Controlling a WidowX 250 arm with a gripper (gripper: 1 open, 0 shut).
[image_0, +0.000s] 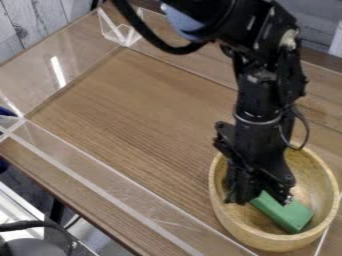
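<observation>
A black robot gripper (251, 180) reaches down from the top into a round wooden bowl (235, 223) at the lower right. A green block (289, 214) lies in the bowl, partly hidden behind the gripper. The gripper is shut; whether anything is between its fingers cannot be seen.
The wooden tabletop (127, 120) is clear to the left and behind, with a clear plastic barrier along its left side. A black cable runs at the lower left edge, and another loops over the top.
</observation>
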